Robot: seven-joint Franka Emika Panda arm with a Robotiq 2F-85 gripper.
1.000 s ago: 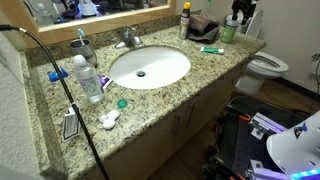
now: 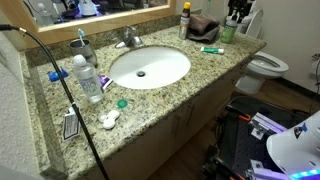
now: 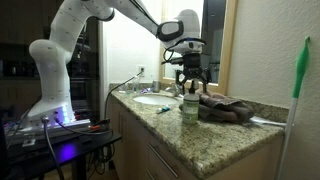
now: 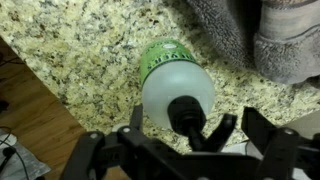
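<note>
A bottle with a green label [image 4: 165, 50], a pale shoulder and a black cap [image 4: 185, 113] stands upright near the counter's end. In exterior view 2 its clear body [image 3: 190, 110] is right below my gripper [image 3: 191, 76]. Seen from the wrist, the open gripper has dark fingers on both sides of the cap, with gaps showing; whether any finger touches it I cannot tell. Exterior view 1 shows the bottle [image 2: 228, 33] small at the far right, the gripper just over it.
A grey-brown towel [image 4: 285, 50] lies close beside the bottle. A green-and-white tube [image 2: 212, 50], another bottle [image 2: 185, 20] and the sink [image 2: 150, 67] are farther along the counter. The counter's edge is near the bottle, with a toilet [image 2: 263, 68] beyond.
The gripper's dark parts have shifted slightly around the bottle's top. The bottle and the other counter items stay in place.
</note>
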